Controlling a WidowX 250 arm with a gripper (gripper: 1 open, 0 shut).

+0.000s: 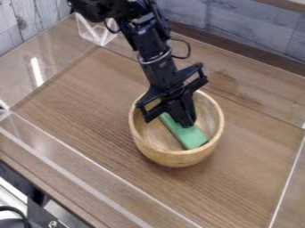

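Note:
A black robot arm reaches down from the top of the view to my gripper [177,113], which is over a light wooden bowl [162,156] and partly inside it. A green block [192,138] lies in the bowl, partly hidden under the gripper. The gripper looks shut; whether anything is between its fingertips is hard to tell.
The bowl stands on a wooden table [71,125], which is clear to the left and the right. A pale wall and clear plastic edge are at the top left. A dark cable shows at the bottom left corner.

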